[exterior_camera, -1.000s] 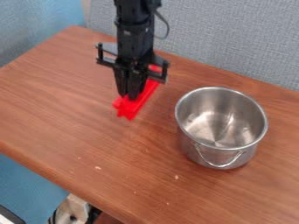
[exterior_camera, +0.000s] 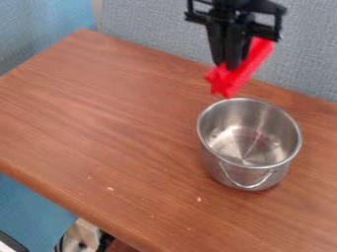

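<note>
My black gripper hangs at the top right of the view, shut on a red elongated object that slants down to the left, held in the air above and behind a steel pot. The pot stands upright on the wooden table, and no object shows inside it.
The wooden table is clear to the left of the pot. A textured grey wall runs along the back. Blue surfaces lie beyond the left edge, with small objects at the bottom left corner.
My gripper has risen from low left of the pot and moved right toward above it, carrying the red object along. The pot has not moved.
</note>
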